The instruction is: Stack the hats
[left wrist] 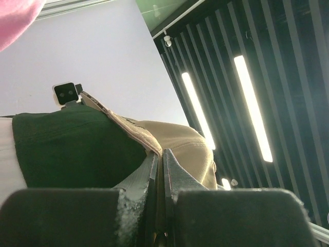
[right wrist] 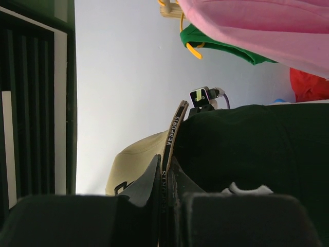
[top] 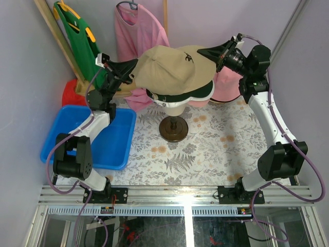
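Note:
A tan cap (top: 169, 69) is stretched between my two grippers in the top view, over a dark green cap (top: 169, 98) with a white one (top: 177, 103) beneath it on a stand with a round brown base (top: 173, 128). My left gripper is shut on the tan cap's edge at its left side. On the right side, my right gripper is shut on the rim, where a lettered inner band (right wrist: 174, 129) shows. Green cloth (right wrist: 241, 139) fills much of the right wrist view below the tan rim. How far the tan cap sits down over the green one is hidden.
A blue bin (top: 115, 141) stands at the left. Behind the stand hang a green garment (top: 77, 38) and a pink one (top: 136, 31). A pink hat (top: 226, 85) lies behind, at right. The patterned tabletop in front is clear.

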